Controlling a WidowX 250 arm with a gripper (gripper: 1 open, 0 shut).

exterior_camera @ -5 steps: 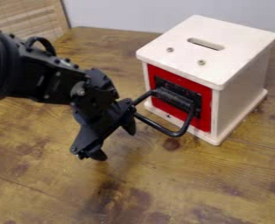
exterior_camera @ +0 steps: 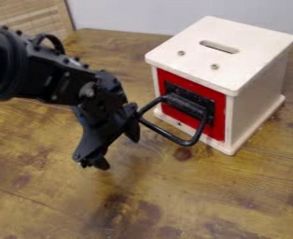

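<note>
A cream wooden box [exterior_camera: 255, 93] with a slot in its top stands at the right. Its red front panel [exterior_camera: 167, 80] carries a black fitting with a looped black handle [exterior_camera: 186, 139] jutting out toward the left. My black gripper [exterior_camera: 116, 142] reaches down from the left, beside the outer end of that handle. Its fingers are dark against one another, so I cannot tell whether they hold the handle or only stand next to it.
The wooden tabletop [exterior_camera: 212, 205] is clear in front of the box and below my gripper. A light wooden slatted panel [exterior_camera: 24, 14] stands at the back left.
</note>
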